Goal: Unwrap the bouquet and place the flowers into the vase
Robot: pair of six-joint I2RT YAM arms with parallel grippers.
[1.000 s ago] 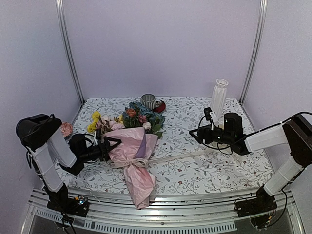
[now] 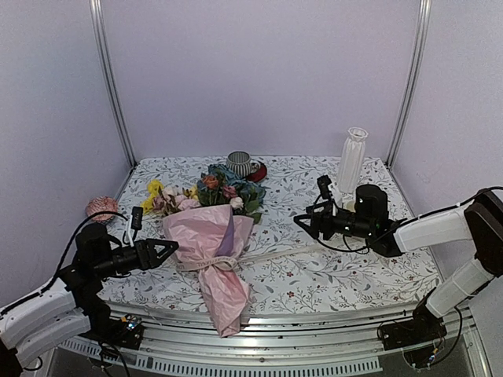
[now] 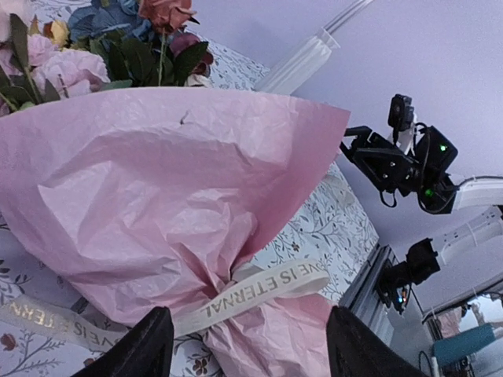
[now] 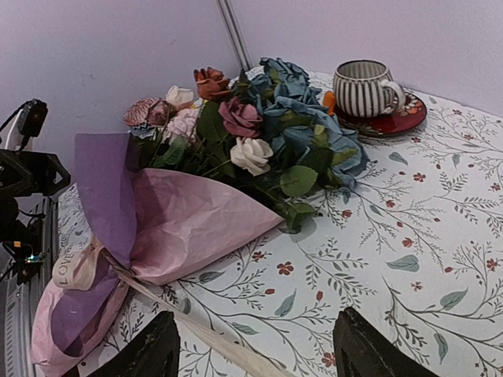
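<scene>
Colourful flowers [image 2: 212, 188] lie at the back left of the table, their stems covered by a pink paper wrap [image 2: 211, 232]. A cream ribbon [image 3: 244, 290] goes around the wrap's narrow waist, one long end trailing right across the table. The tall white vase [image 2: 352, 161] stands upright at the back right. Left of the wrap hovers my left gripper [image 2: 174, 250], its fingers [image 3: 145, 349] apart, with paper and ribbon seen beyond them and nothing held. My right gripper [image 2: 299, 222] is open and empty over the right half, in front of the vase; the ribbon end [image 4: 236, 353] passes beneath it.
A striped cup [image 2: 240, 163] on a red saucer [image 4: 413, 114] stands behind the flowers. At the left edge sits a round pinkish object [image 2: 101, 207]. The patterned table [image 2: 338, 283] is clear at the front right.
My left arm has drawn back to the left and lower, away from the wrap. The right gripper has shifted slightly left. Flowers, ribbon and vase have stayed put.
</scene>
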